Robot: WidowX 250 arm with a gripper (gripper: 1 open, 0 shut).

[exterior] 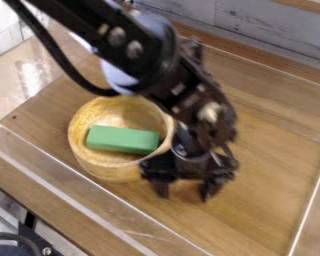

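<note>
A black robot arm reaches down from the top left to my gripper (186, 185), which is low over the wooden board just right of a round wooden bowl (97, 159). A green block (123, 139) lies inside the bowl. The arm is motion-blurred, and whether anything is between the fingers cannot be seen clearly.
The wooden board (263, 200) is bare to the right and in front. A grey wall (256, 40) runs along the back. The board's front left edge has a pale rail, with dark cables below it.
</note>
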